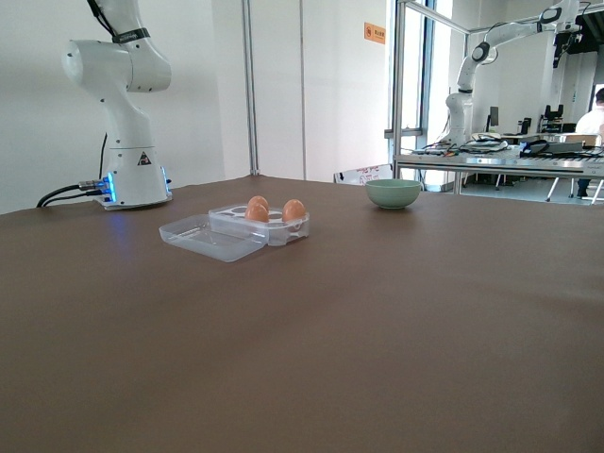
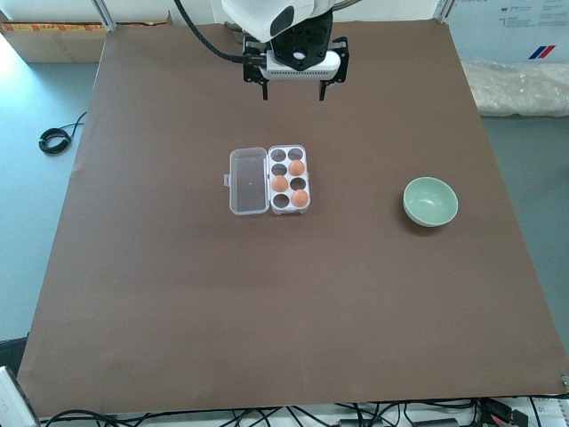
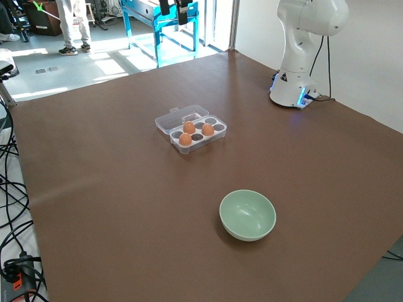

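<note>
My gripper [image 2: 293, 91] is raised over the back edge of the table, its two black fingers spread apart with nothing between them; in the right view only its lower part shows at the top. An open clear egg carton [image 2: 250, 181] lies mid-table, lid flat to one side in the left view, holding several brown eggs [image 2: 300, 197] among empty wells. A pale green bowl [image 2: 430, 202] stands apart from the carton, to its right in the left view, and looks empty.
The brown tabletop [image 2: 284, 311] is otherwise clear. Cables [image 3: 12, 207] run along one edge outside the work area. The white robot base [image 1: 137, 180] stands at the back of the table.
</note>
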